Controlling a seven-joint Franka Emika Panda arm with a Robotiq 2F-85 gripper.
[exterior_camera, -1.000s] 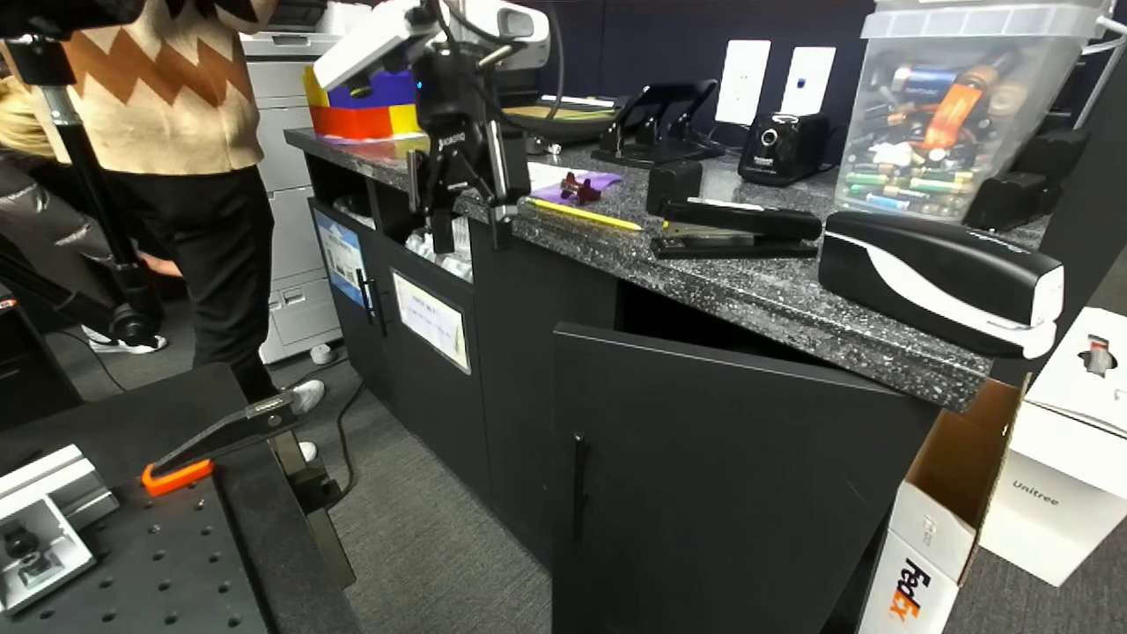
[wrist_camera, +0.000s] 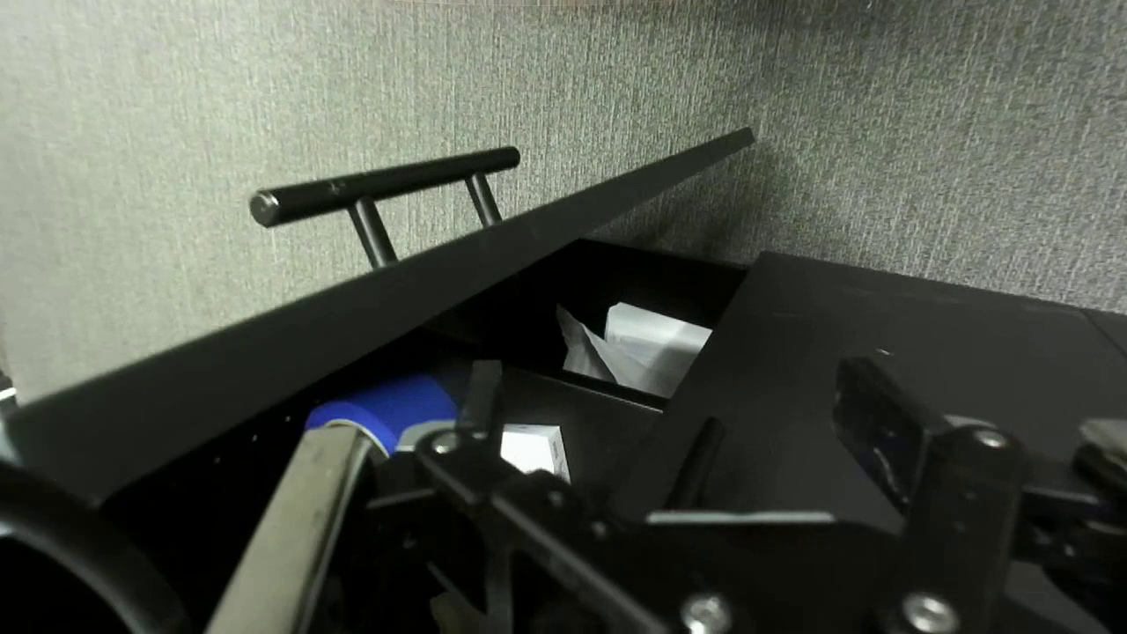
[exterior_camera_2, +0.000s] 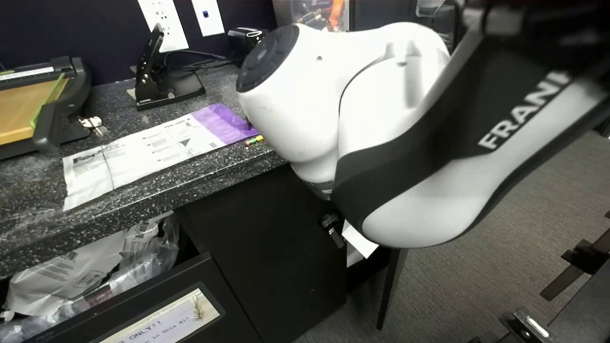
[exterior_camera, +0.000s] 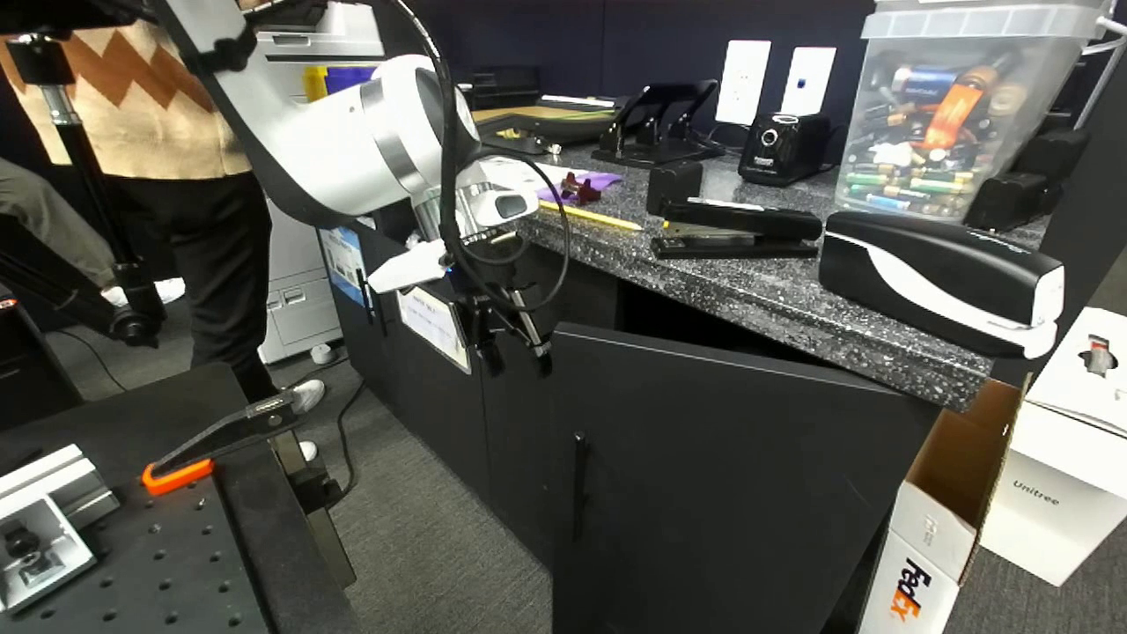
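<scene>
A black cabinet door (exterior_camera: 718, 475) stands ajar under the speckled countertop, its vertical bar handle (exterior_camera: 580, 486) on the outer face. My gripper (exterior_camera: 518, 357) hangs below counter height, close to the door's free upper corner, its fingers apart with nothing seen between them. In the wrist view the gripper spreads above the dark cabinet front; the door's edge (wrist_camera: 444, 275) and bar handle (wrist_camera: 386, 186) lie beyond. Inside the cabinet are a blue roll (wrist_camera: 391, 407) and white items (wrist_camera: 655, 343). The arm hides most of the gripper in exterior view 2.
A black stapler (exterior_camera: 734, 227), an electric stapler (exterior_camera: 940, 280) and a pencil (exterior_camera: 589, 216) lie on the counter (exterior_camera: 740, 301). A FedEx box (exterior_camera: 930, 518) stands right of the door. The bin front (exterior_camera_2: 166, 320) is at lower left in exterior view 2. Open carpet lies before the cabinets.
My gripper has come down from beside the counter edge and shifted right, towards the open door's upper corner. The arm's wrist has turned. The door looks unmoved.
</scene>
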